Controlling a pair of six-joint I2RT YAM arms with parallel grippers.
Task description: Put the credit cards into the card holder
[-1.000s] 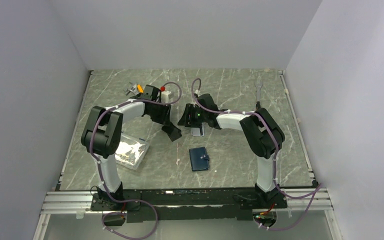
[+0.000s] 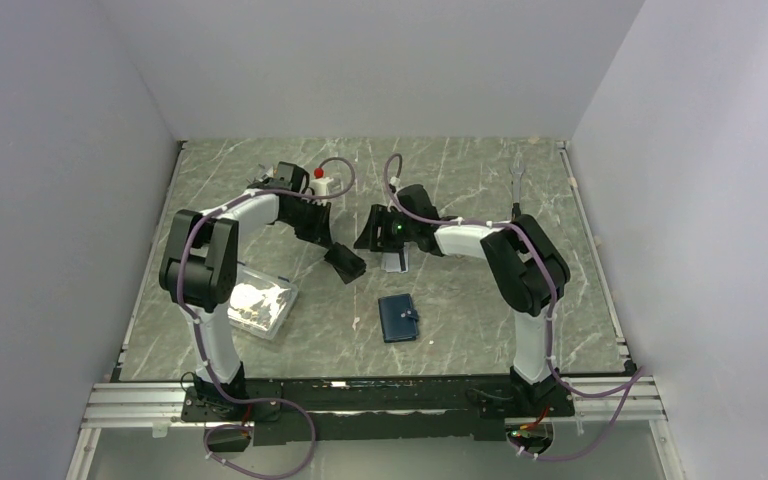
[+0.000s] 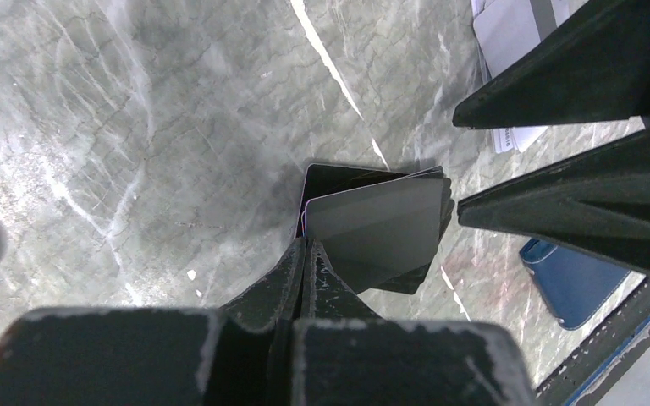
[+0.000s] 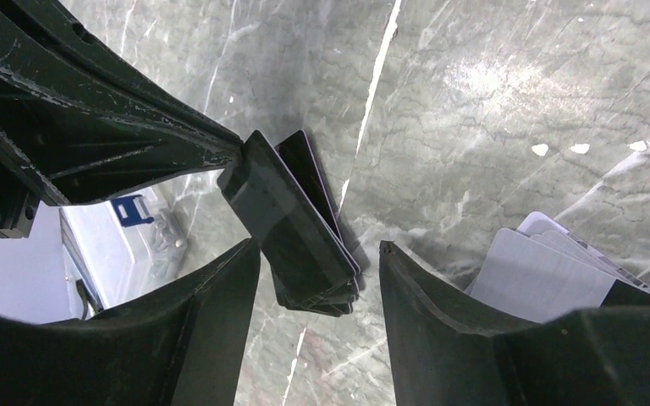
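My left gripper is shut on the short edge of a black card (image 3: 377, 224), which looks slightly raised and tilted at that end. More black cards (image 4: 309, 178) lie fanned under it on the table. My right gripper stands open across from it, its fingers (image 4: 230, 279) apart with nothing gripped. Beneath the right gripper lie several white cards (image 2: 391, 263), one with a dark stripe; they also show in the right wrist view (image 4: 550, 271). The dark blue card holder (image 2: 398, 318) rests closed near the front, its strap toward the right.
A clear plastic box (image 2: 260, 300) sits at the left, beside the left arm. A grey tool with a dark handle (image 2: 517, 190) lies at the back right. Open tabletop surrounds the card holder.
My left gripper has shifted slightly left, its wrist now covering the orange item behind it. The top black card's angle over the others has changed a little. The right arm is still.
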